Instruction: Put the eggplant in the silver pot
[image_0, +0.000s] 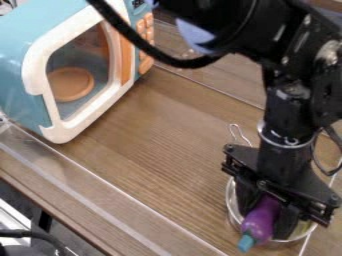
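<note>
The purple eggplant (262, 218) with its blue-green tip is between the fingers of my gripper (274, 202), which is shut on it. It tilts tip-down toward the near side, low over the silver pot (231, 205). The tip shows at the pot's near-left rim; whether it touches the pot cannot be made out. My gripper covers most of the pot, leaving its left rim and part of its near side in view. The pot's wire handle (238, 131) sticks out at the back.
A toy microwave (40, 75) in blue and white, with an orange plate (71, 84) inside, stands at the back left. The middle of the wooden counter (147, 160) is bare. The yellow banana in the pot is hidden now.
</note>
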